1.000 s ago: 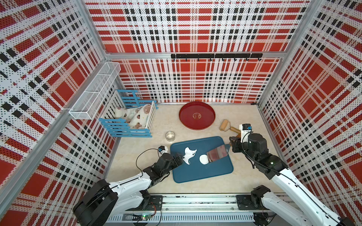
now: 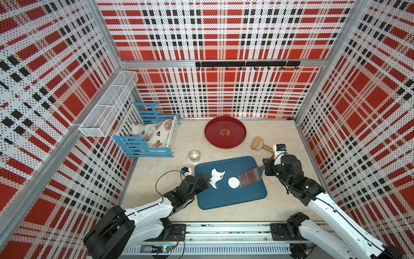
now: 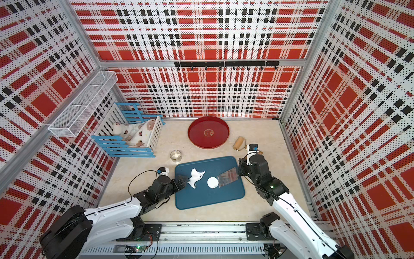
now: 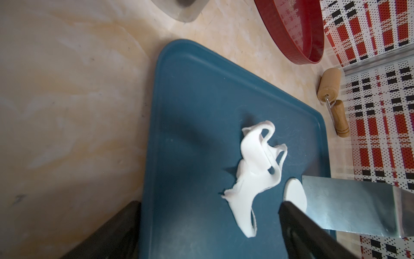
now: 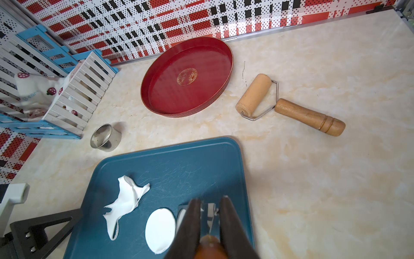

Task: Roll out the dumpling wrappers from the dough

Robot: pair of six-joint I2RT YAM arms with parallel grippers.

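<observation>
On the blue tray (image 2: 215, 196) lie a flat white round of dough (image 2: 233, 182) and an irregular white dough scrap (image 2: 215, 177). My right gripper (image 2: 266, 165) is shut on the wooden handle of a metal scraper (image 4: 349, 202), whose blade is low over the tray's right part, just beside the round. My left gripper (image 2: 203, 183) is open above the tray's left edge, left of the scrap, with nothing between its fingers.
A wooden rolling pin (image 5: 254, 94) lies behind the tray at right, a red round tray (image 2: 225, 125) at the back, a steel ring (image 2: 194, 155) behind the left corner. A blue-and-white crate (image 2: 142, 151) stands at back left. The counter is bare right of the tray.
The scraper has shifted slightly right. The left arm and the dough scrap look unchanged.
</observation>
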